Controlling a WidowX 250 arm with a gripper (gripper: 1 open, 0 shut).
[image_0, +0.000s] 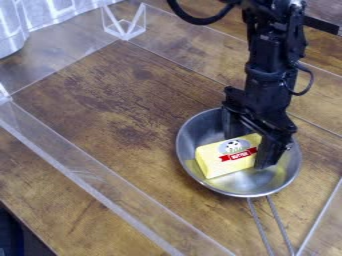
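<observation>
A steel pan (201, 133) sits on the wooden table at the right, its wire handle pointing toward the bottom edge. Inside it lies a yellow butter box (215, 162) with a red label and a white-and-black emblem. My black gripper (257, 140) reaches down from above into the pan, over the back and right part of the box. Its fingertips are dark and overlap, so I cannot tell whether they touch the box or how far apart they are.
The wooden table (107, 120) is clear to the left. Transparent strips run along the left and right, and a small white wire-like piece (123, 25) stands at the back left.
</observation>
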